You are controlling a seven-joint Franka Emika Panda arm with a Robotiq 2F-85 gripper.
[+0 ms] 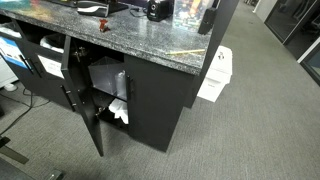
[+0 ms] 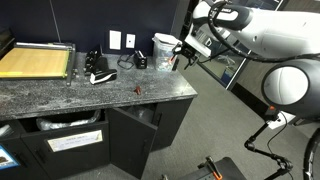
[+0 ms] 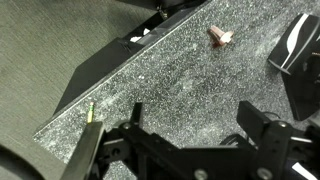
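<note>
My gripper hangs over the speckled grey countertop (image 3: 170,80), its two dark fingers wide apart and nothing between them. In exterior view 2 the white arm (image 2: 285,75) reaches in from the right, with the gripper end above the counter's right side. A small reddish-brown object (image 3: 220,36) lies on the counter, apart from the fingers; it also shows in exterior view 1 (image 1: 104,25). Below the counter a black cabinet door (image 1: 87,105) stands open. Inside are a shelf and something white (image 1: 118,109) at the bottom.
A thin yellowish stick (image 1: 187,52) lies near the counter's right edge. At the back stand a clear tub (image 2: 166,50), black devices (image 2: 103,73) and a wooden board (image 2: 32,62). An open drawer (image 2: 68,125) sits left of the cabinet. A white bin (image 1: 215,75) stands on the floor.
</note>
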